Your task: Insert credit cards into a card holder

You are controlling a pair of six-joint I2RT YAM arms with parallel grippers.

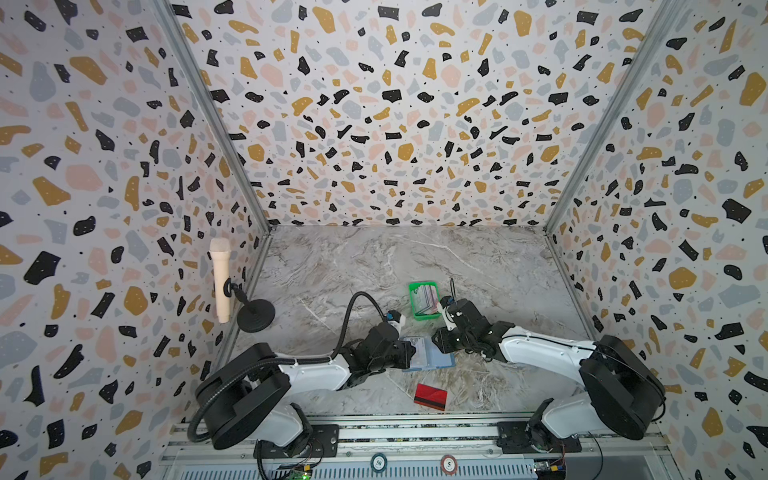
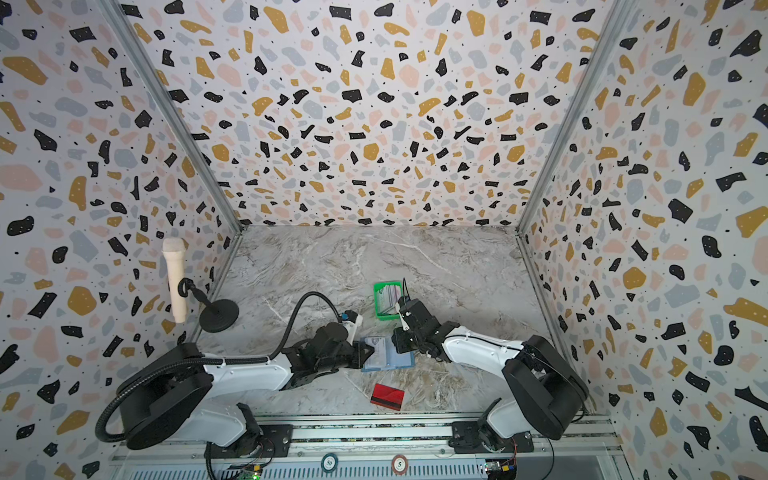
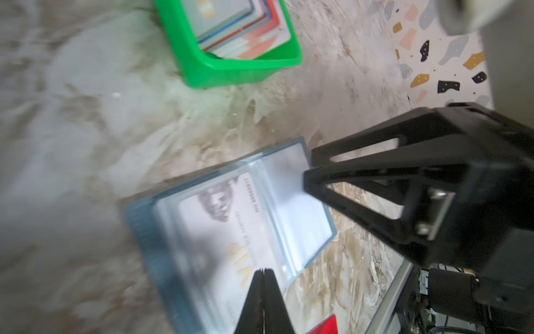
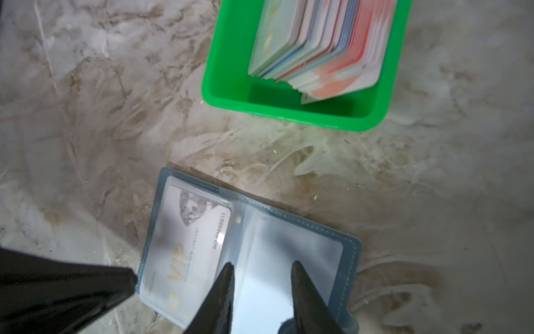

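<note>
The blue-edged card holder (image 4: 351, 267) lies spread flat on the marble table, its clear pages facing up. A white VIP card (image 4: 186, 245) sits in its left page; the right page (image 4: 289, 239) looks empty and white. Over the left page my left gripper is shut, fingertips together, with no card between them. Above the right page, my right gripper has its fingers apart and nothing in the gap. A red card with a black stripe (image 1: 431, 396) rests on the table in front of the holder. Whether fingertips touch the holder cannot be told.
Behind the holder stands a green tray (image 4: 300, 114) with several cards leaning inside. A microphone on a black stand (image 1: 256, 315) is at the far left. The back of the table is otherwise clear. Both arms are close together over the holder.
</note>
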